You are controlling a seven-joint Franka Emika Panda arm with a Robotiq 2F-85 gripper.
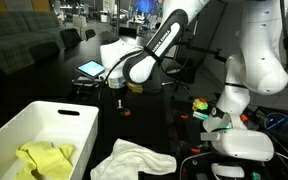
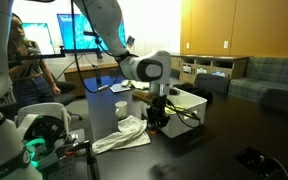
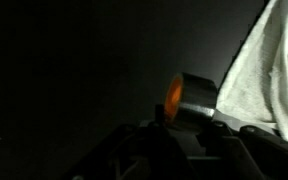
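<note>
In the wrist view a short round piece (image 3: 192,98), dark and silvery outside with an orange inner face, sits between the fingers of my gripper. The gripper is shut on it. Exterior view 1 has the gripper (image 1: 122,106) low over the dark table, right of the white box (image 1: 76,128), and its grasp is too small to make out there. A crumpled white cloth (image 1: 134,162) lies nearer the camera, and the wrist view has this cloth (image 3: 274,72) to the right of the held piece.
Inside the white box lies a yellow cloth (image 1: 46,160). A white mug (image 2: 121,108) stands beyond the white cloth in exterior view 2. The lower part of my own white arm (image 1: 242,75) is at the right of exterior view 1. Much of the dark tabletop (image 2: 209,150) is bare.
</note>
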